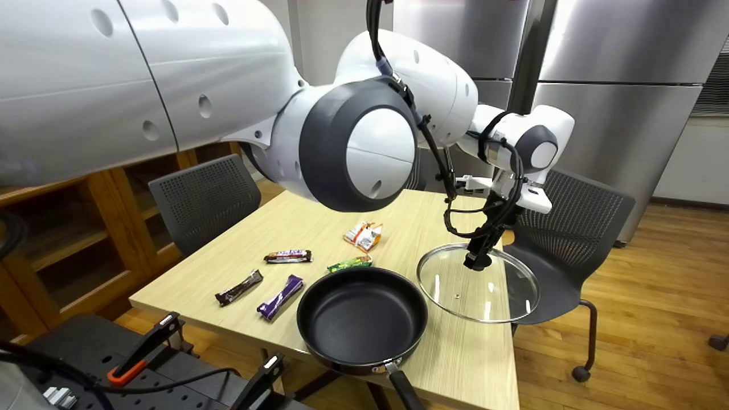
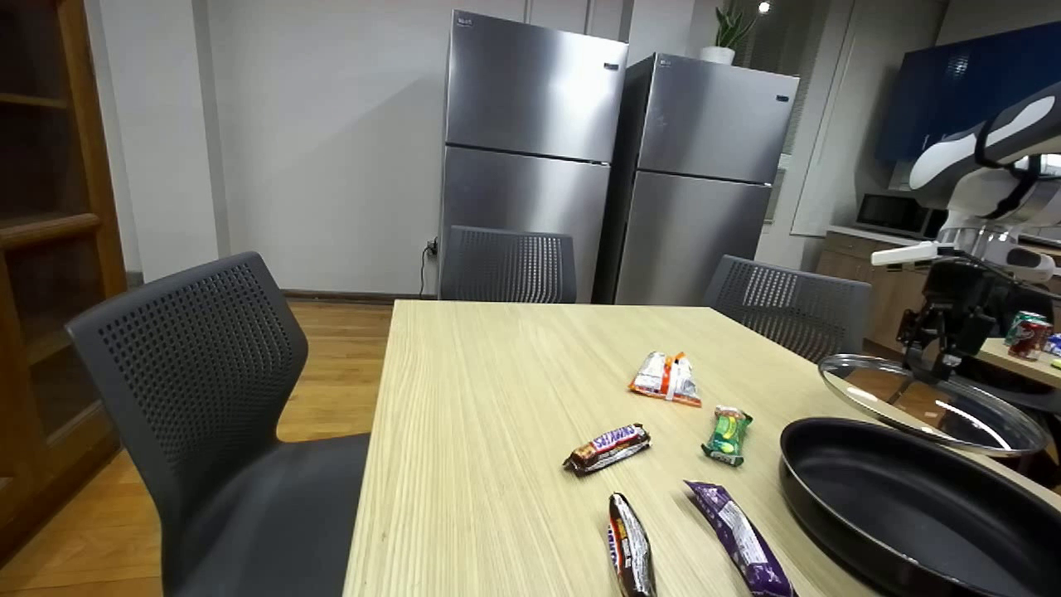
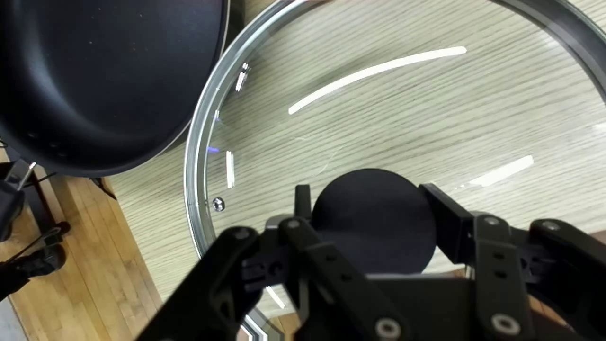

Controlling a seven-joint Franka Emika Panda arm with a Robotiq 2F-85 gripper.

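A glass lid [image 1: 447,290] with a steel rim hangs to the right of the black pan [image 1: 362,318], partly past the table's right edge. Its round black knob [image 3: 375,224] sits between the two fingers of my gripper, which is shut on it. In the second exterior view, the lid [image 2: 980,418] appears above and behind the pan [image 2: 925,507], and the gripper [image 2: 930,368] comes down on it from above. The pan is uncovered, and its visible inside is empty.
A purple wrapper bar [image 1: 280,297], a dark bar [image 1: 239,287], another wrapped bar [image 1: 287,256], a green packet [image 1: 349,263] and a white-orange bag [image 1: 364,236] lie left of and behind the pan. The table's far left area is clear. A chair [image 1: 574,232] stands close on the right.
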